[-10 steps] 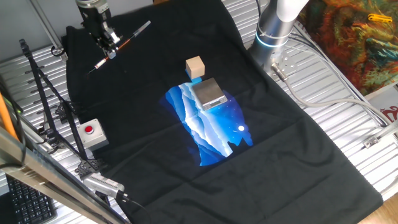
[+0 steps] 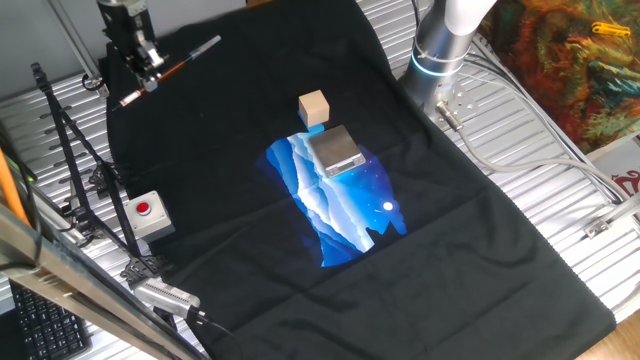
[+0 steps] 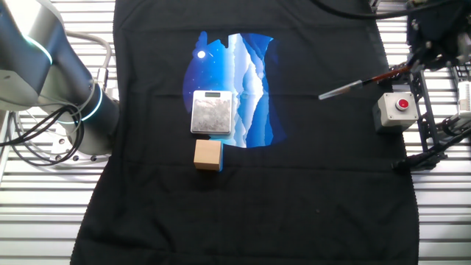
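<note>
A slim pen-like stick [image 2: 190,60], orange-brown with a grey translucent end, is held in my gripper [image 2: 153,82] at the upper left of exterior view 1. The gripper is shut around the stick's middle, and both ends stick out past the fingers. In exterior view 2 the stick [image 3: 342,90] juts out from the dark gripper at the upper right, its grey end toward the middle. It appears to be above the black cloth. The fingertips are small and dark, so their exact contact is hard to make out.
A silver scale [image 2: 336,149] lies on a blue mountain picture [image 2: 335,215] mid-cloth. Beside it sits a wooden cube [image 2: 314,107]. A box with a red button [image 2: 148,214] stands at the left edge, near black frame bars [image 2: 90,170]. The black cloth [image 2: 440,270] is widely clear.
My gripper and the stick have shifted left in exterior view 1, away from the cube and scale. Everything on the cloth has stayed put.
</note>
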